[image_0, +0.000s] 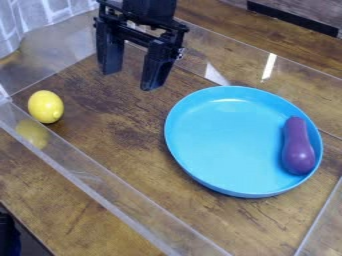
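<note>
My black gripper (135, 62) hangs at the top centre, open, with two wide fingers and nothing between them, above the bare wooden table. A yellow lemon-shaped object (46, 106) lies at the left. A round blue plate (214, 135) sits at the right, holding a purple eggplant-shaped object (297, 146) near its right side.
The wooden table (120, 150) is clear between the yellow object and the plate. Clear plastic walls (120, 205) border the space along the lower left, the back and the right.
</note>
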